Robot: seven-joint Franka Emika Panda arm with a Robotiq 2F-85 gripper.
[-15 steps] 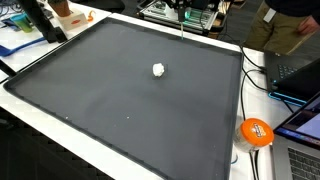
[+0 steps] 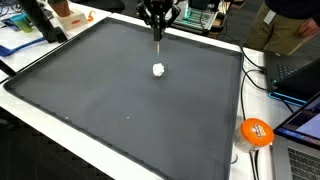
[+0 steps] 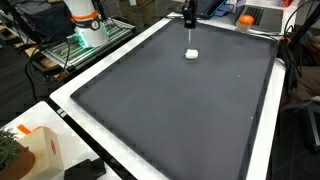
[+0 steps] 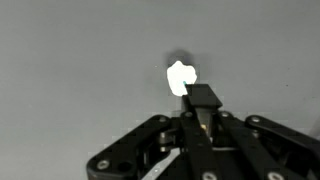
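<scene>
A small white lump lies on the dark grey board; in the wrist view the same white lump sits just beyond the fingertips. My gripper hangs above and behind it, shut on a thin pale stick that points down. In the second exterior view the stick reaches down close to the white lump. A bit of blue at the stick's lower end overlaps the lump from the wrist side. Whether the two touch, I cannot tell.
An orange-topped container stands on the white right-hand border, with cables and a laptop beyond. Most of the board is bare. Assorted items crowd the back left, off the board.
My gripper has moved from the board's far edge, left and toward exterior camera 1, bringing the stick over to the white lump. The lump appears unmoved.
</scene>
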